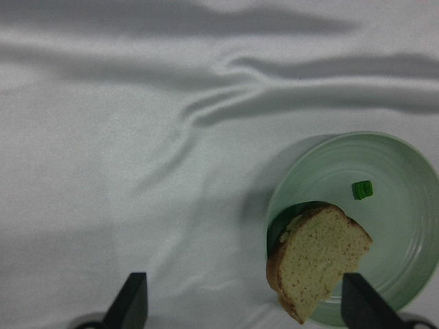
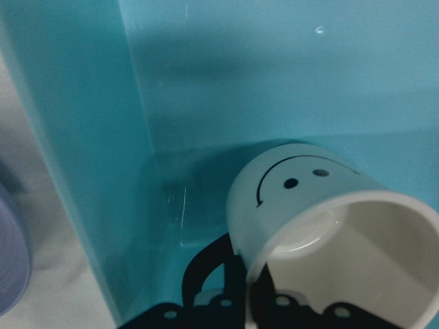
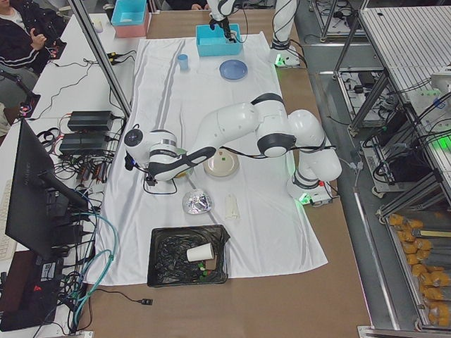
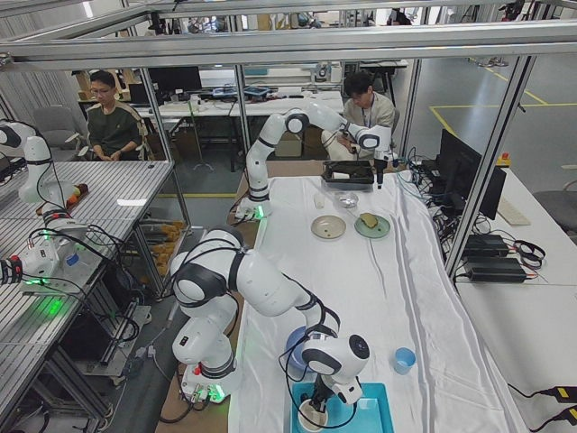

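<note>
My left gripper is open above the white cloth, beside a green plate point(image 1: 405, 226) holding a slice of bread point(image 1: 319, 253) and a small green piece point(image 1: 362, 190). My right gripper is down inside the blue bin point(image 2: 82, 171), closed on the rim of a white mug point(image 2: 281, 185) with a smiley face and black handle, which lies tilted in the bin.
A beige plate point(image 4: 328, 227), a foil bowl point(image 3: 196, 201) and a black tray point(image 3: 165, 257) with a white cup point(image 3: 199, 252) are near the left arm. A blue plate point(image 3: 232, 70) and blue cup point(image 3: 182, 61) sit near the bin.
</note>
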